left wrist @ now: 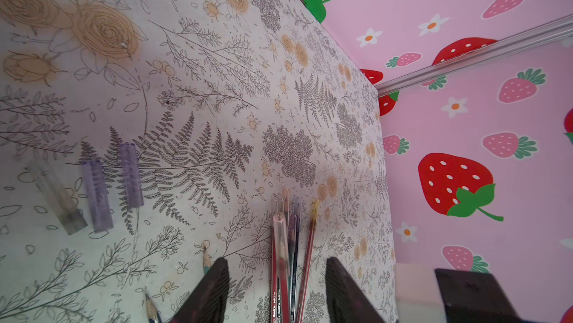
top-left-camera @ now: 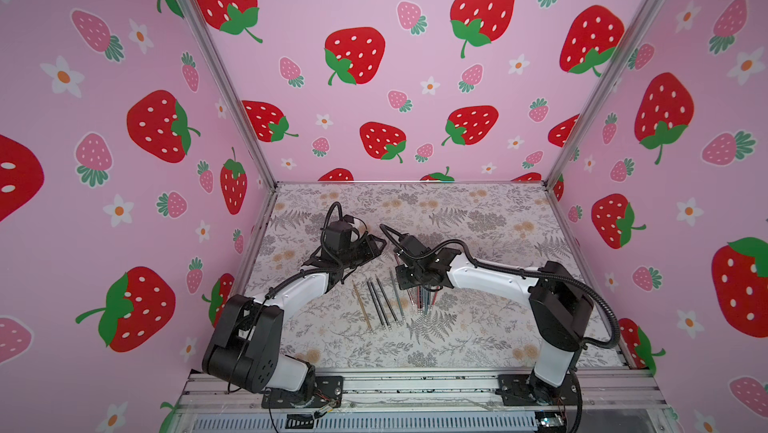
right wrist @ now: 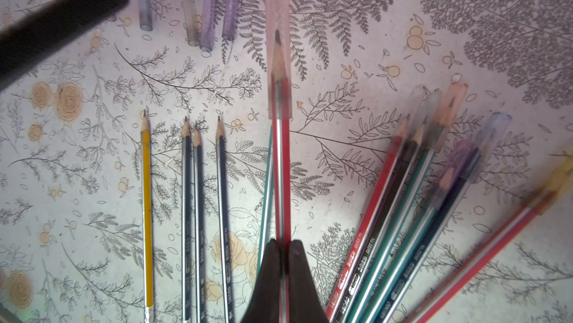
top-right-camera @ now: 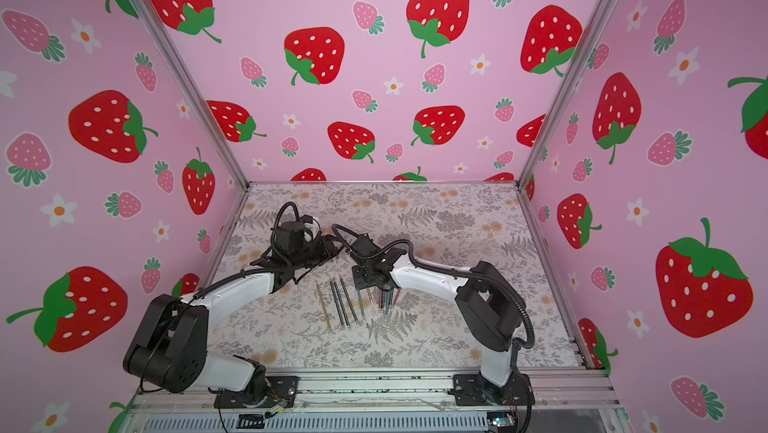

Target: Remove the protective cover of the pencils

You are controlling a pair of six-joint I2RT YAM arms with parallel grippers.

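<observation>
In the right wrist view, my right gripper is shut on a red-and-silver pencil [right wrist: 281, 174]. A translucent pink cover [right wrist: 277, 18] still encloses that pencil's sharpened tip, pointing away from the fingers. My left gripper is open; in the left wrist view, the pink cover [left wrist: 281, 242] shows beyond and between its fingers, apart from both. Right of the held pencil lie several covered pencils, among them a red one [right wrist: 367, 221] and one with a yellow cover [right wrist: 564, 177]. Part of the left gripper darkens the upper left corner of the right wrist view.
Bare pencils lie to the left: a yellow one [right wrist: 146, 203], several dark blue ones [right wrist: 223, 203] and a teal one [right wrist: 266, 203]. Removed covers, such as a purple one [right wrist: 231, 9], rest farther back. The table's back right is clear.
</observation>
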